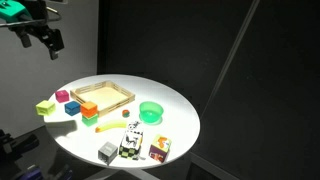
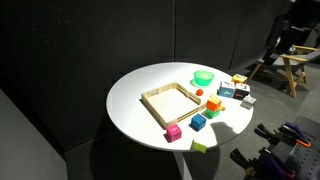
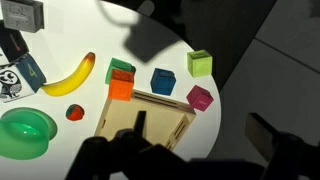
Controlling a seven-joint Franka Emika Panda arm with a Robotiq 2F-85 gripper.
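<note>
My gripper [image 1: 38, 45] hangs high over the table's near left side, open, with nothing between its fingers. In the wrist view, the spread fingers frame a light wooden tray [image 3: 150, 105] and several cubes far below. An orange cube [image 3: 121, 85] rests on a green block [image 1: 90, 119]. Close by are a blue cube [image 3: 162, 82], a pink cube [image 3: 200, 98] and a lime-green cube [image 3: 199, 63] at the table's edge. The tray [image 1: 102, 98] looks empty, though part of it is hidden behind a finger in the wrist view.
A green bowl [image 1: 151, 110], a small red strawberry-like item [image 3: 75, 112] and a yellow banana [image 3: 70, 75] share the round white table [image 2: 130, 105]. Three printed boxes [image 1: 131, 141] and a grey cube [image 1: 107, 153] lie near its edge. The table behind the tray is clear.
</note>
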